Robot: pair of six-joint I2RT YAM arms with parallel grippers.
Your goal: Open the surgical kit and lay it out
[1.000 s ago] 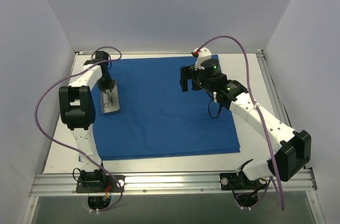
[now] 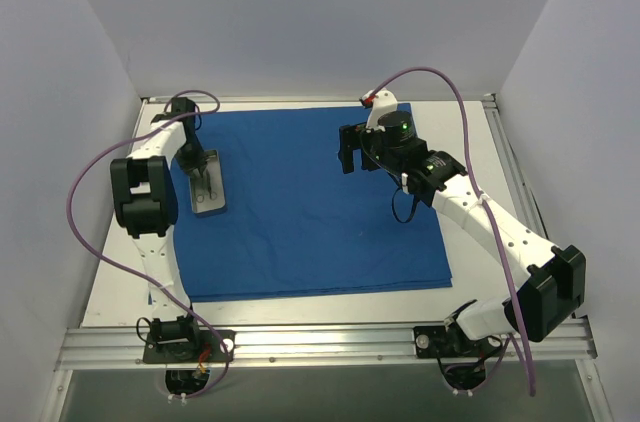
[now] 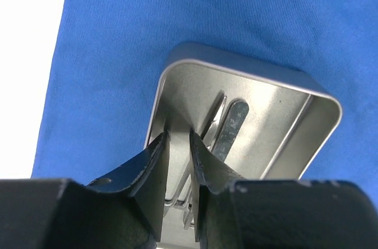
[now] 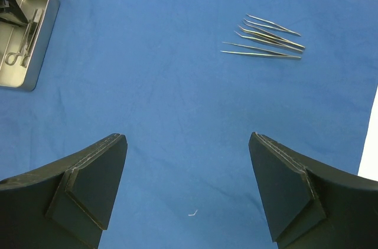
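The steel instrument tray sits on the blue cloth at the left. Inside lie a slim steel instrument, a dark flat-handled one and a ring-handled one. My left gripper is over the tray with its fingers slightly parted, down at the instruments; whether anything is between them is not clear. Several tweezers lie in a group on the cloth in the right wrist view. My right gripper hangs above the cloth, open and empty.
The blue cloth covers most of the white table, with wide clear room in its middle and front. White margins run along the sides, and walls stand left, right and behind.
Over the last second my left gripper has shifted slightly left over the tray. The right arm shows no movement.
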